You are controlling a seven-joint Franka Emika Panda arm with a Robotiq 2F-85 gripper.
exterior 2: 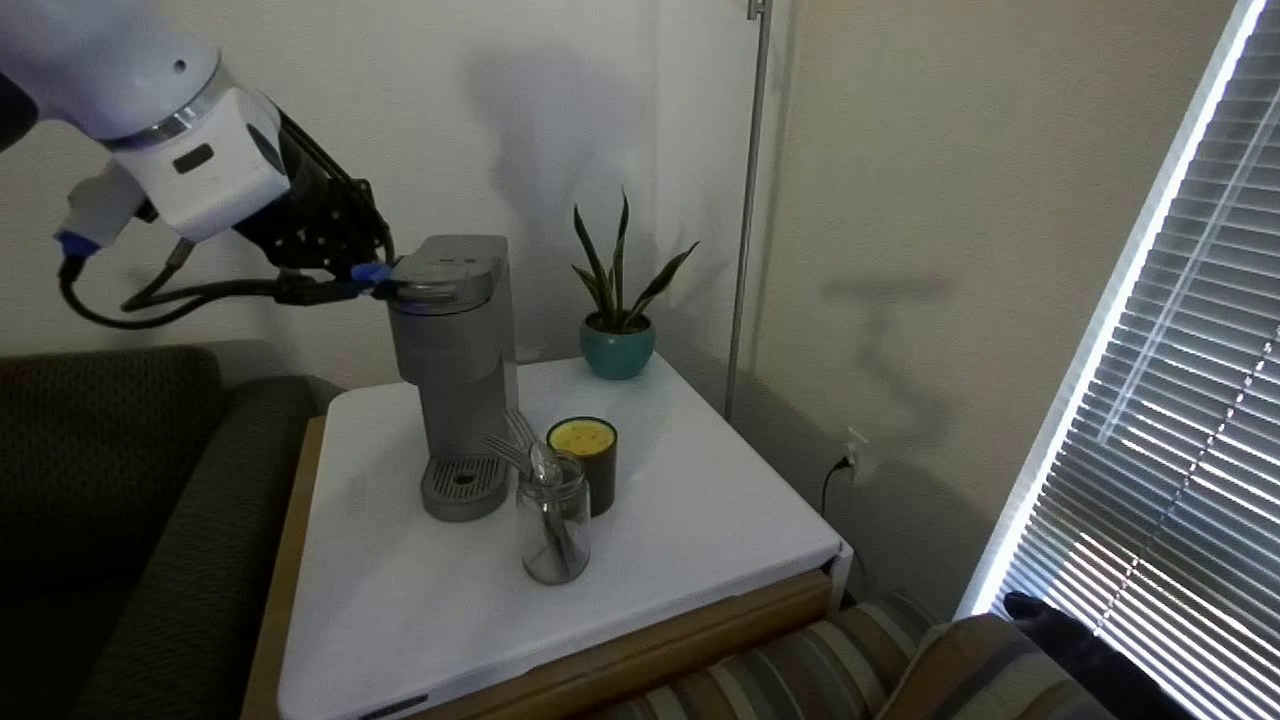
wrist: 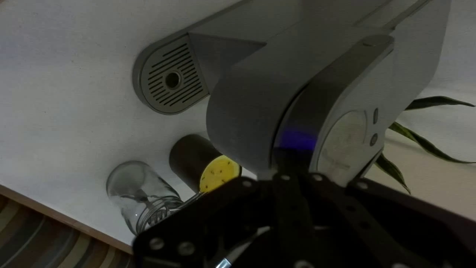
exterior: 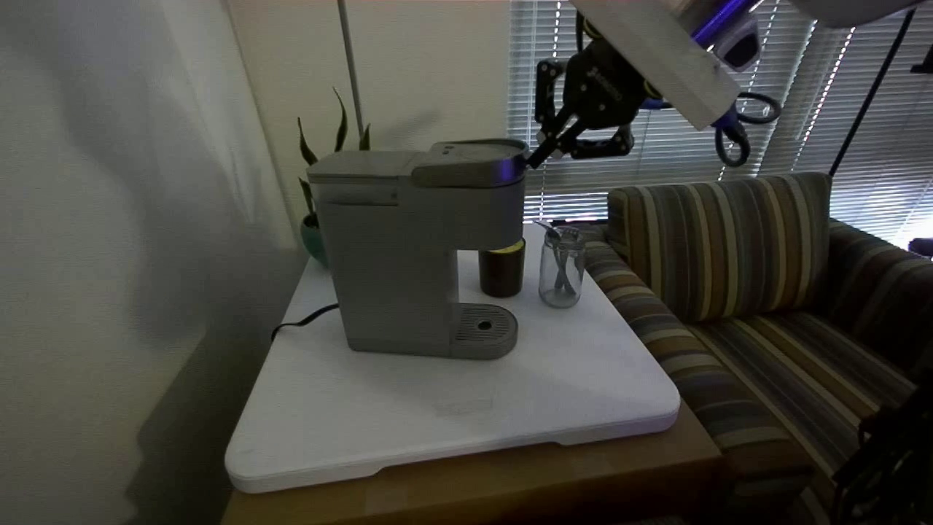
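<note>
A grey coffee maker (exterior: 393, 254) stands upright on the white table (exterior: 350, 420), its lid handle (exterior: 468, 173) lying flat on top. My gripper (exterior: 533, 162) is shut, with nothing seen between its fingers. Its tips are at the front edge of the lid, right by the handle; whether they touch it I cannot tell. In the wrist view the dark gripper reaches the front of the lid handle (wrist: 332, 85). From the second exterior view, the gripper's tip (exterior 2: 381, 283) is at the upper front of the coffee maker (exterior 2: 450, 336).
A dark cup with a yellow top (exterior 2: 585, 462) and a glass jar of forks and spoons (exterior 2: 554, 528) stand beside the machine. Behind it is a potted plant (exterior 2: 618, 342). The front of the table is clear. A striped armchair (exterior: 726, 262) adjoins the table.
</note>
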